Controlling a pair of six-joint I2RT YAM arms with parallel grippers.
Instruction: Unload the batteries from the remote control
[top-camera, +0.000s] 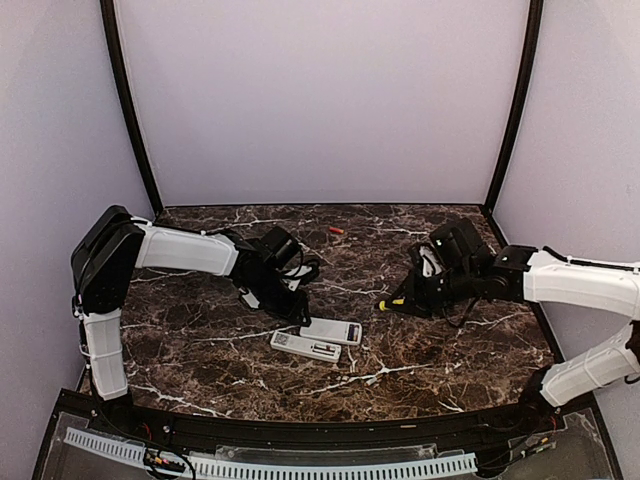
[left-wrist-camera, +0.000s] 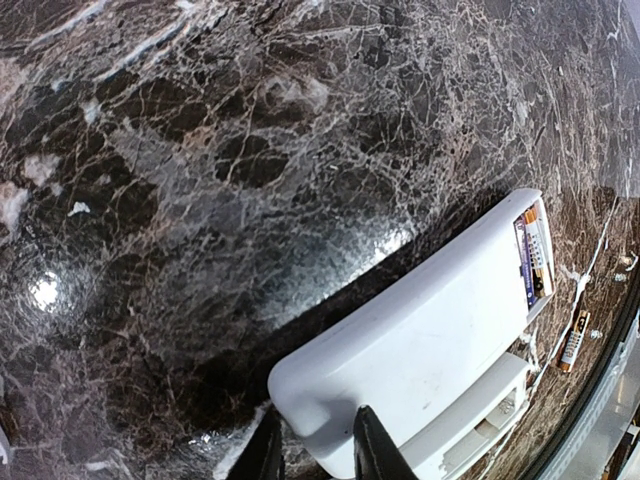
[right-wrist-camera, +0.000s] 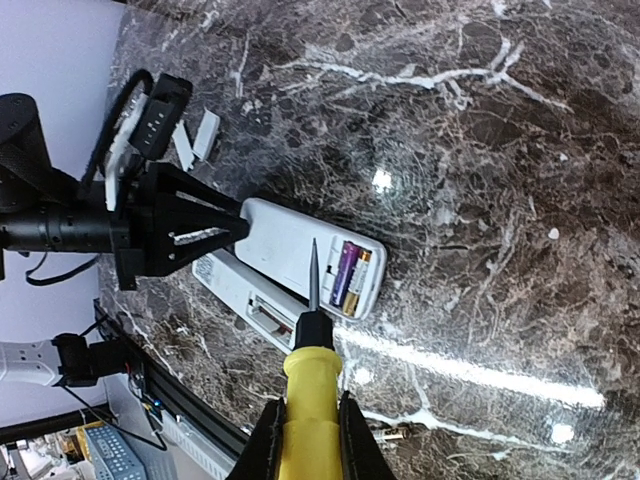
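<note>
A white remote control (top-camera: 330, 330) lies on the dark marbled table, its back facing up. In its open compartment at the right end sit a purple battery (right-wrist-camera: 345, 265) and an orange-and-white battery (right-wrist-camera: 357, 281), side by side. My left gripper is shut on the end of the remote opposite the compartment. Gripped in my right gripper is a yellow-handled screwdriver (right-wrist-camera: 312, 375). Its thin tip points toward the remote; in the top view it is to the right of the compartment, apart from it.
Alongside the remote, on the front side, lies a second white remote (top-camera: 305, 346) with an open slot. A loose orange battery (left-wrist-camera: 575, 341) rests near the table's front edge. Farther back is a small red item (top-camera: 336, 230). Free table extends right of the remotes.
</note>
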